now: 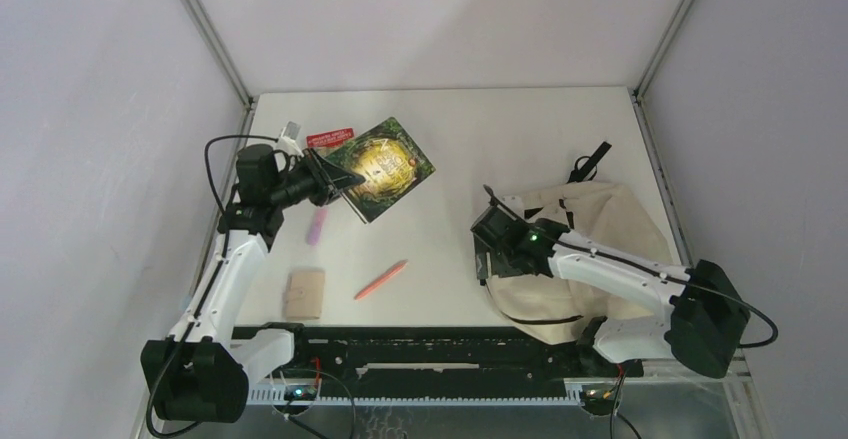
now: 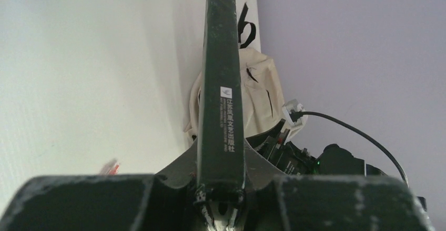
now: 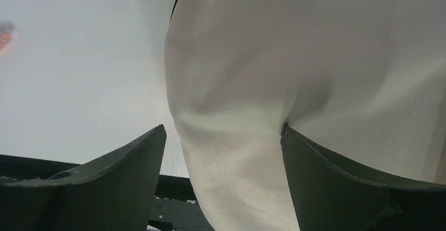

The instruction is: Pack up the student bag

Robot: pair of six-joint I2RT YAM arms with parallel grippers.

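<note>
A green book with a yellow cover picture (image 1: 388,167) is held over the left side of the table by my left gripper (image 1: 352,181), which is shut on it. In the left wrist view its dark spine (image 2: 222,99) stands upright between the fingers. The cream bag (image 1: 615,219) lies at the table's right. My right gripper (image 1: 482,257) is over the bag's left edge, fingers apart. In the right wrist view, bag cloth (image 3: 252,78) spreads below and between the parted fingers, one of which (image 3: 131,173) is beyond the bag's edge. The bag's opening is hidden by the right arm.
A red item (image 1: 330,138) lies at the back left, partly under the book. A pink-purple piece (image 1: 317,226), an orange pencil-shaped case (image 1: 381,280) and a tan notebook (image 1: 305,294) lie on the left half. The table's middle is clear.
</note>
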